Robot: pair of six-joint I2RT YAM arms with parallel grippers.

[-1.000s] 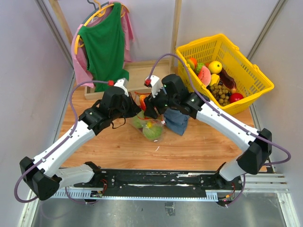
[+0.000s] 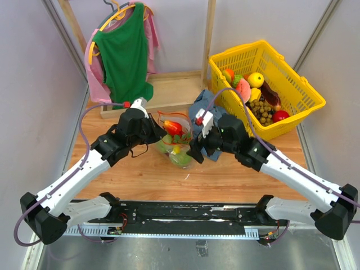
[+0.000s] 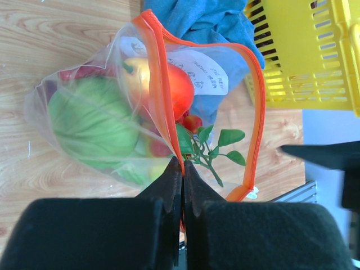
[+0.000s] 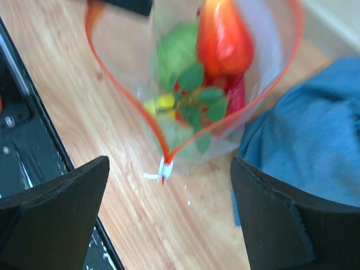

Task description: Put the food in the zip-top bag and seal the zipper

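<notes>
A clear zip top bag (image 2: 181,158) with an orange zipper rim (image 3: 257,107) stands on the table, its mouth spread wide. Inside it are a red and yellow fruit (image 3: 179,90), a green round vegetable (image 3: 93,121) and a leafy sprig (image 3: 228,136). My left gripper (image 2: 161,135) is shut on the orange rim, which runs in between its fingertips in the left wrist view. To the right of the bag, my right gripper (image 2: 194,153) is open and empty. Its fingers (image 4: 84,185) stand either side of the rim corner, where a white slider (image 4: 165,169) shows.
Behind the bag lies a blue cloth (image 2: 201,107). A yellow basket (image 2: 301,109) of toy fruit stands at the back right. Clothes hang on a rack at the back left. The front of the table (image 2: 169,188) is clear.
My right gripper has come down and toward the front, from over the bag's mouth to its right side. The bag's mouth now shows wider. My left arm has shifted only slightly.
</notes>
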